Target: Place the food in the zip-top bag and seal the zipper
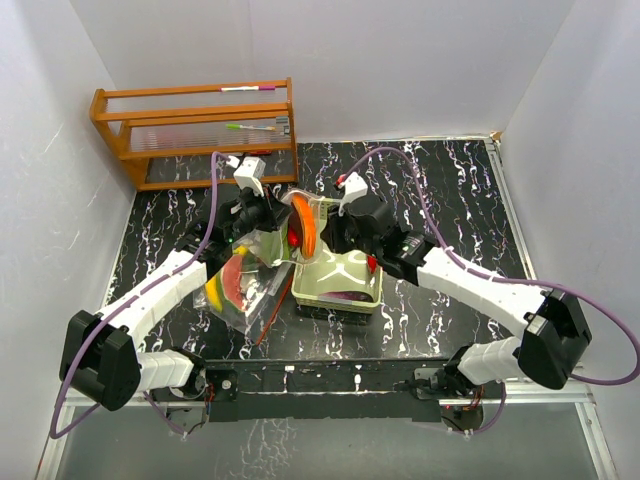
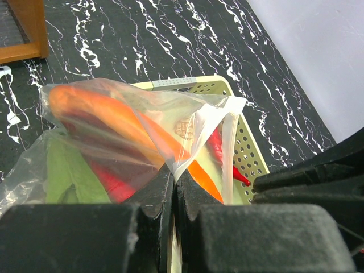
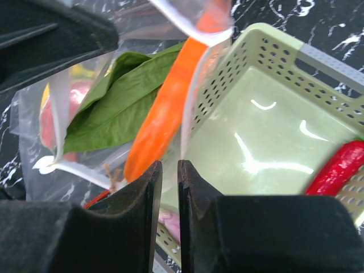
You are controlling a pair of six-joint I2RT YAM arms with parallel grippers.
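Observation:
My left gripper is shut on the clear bag's top edge. Inside the bag are an orange carrot, a green leaf, a red item and, in the top view, a watermelon slice and something yellow. My right gripper is over the pale green basket, its fingers closed; I cannot see what, if anything, is between them. A red pepper lies at the basket's side and a pinkish purple item at its near end.
A wooden rack with pens stands at the back left. The dark marbled tabletop is clear at the right and back right. The right arm crosses over the right part of the table.

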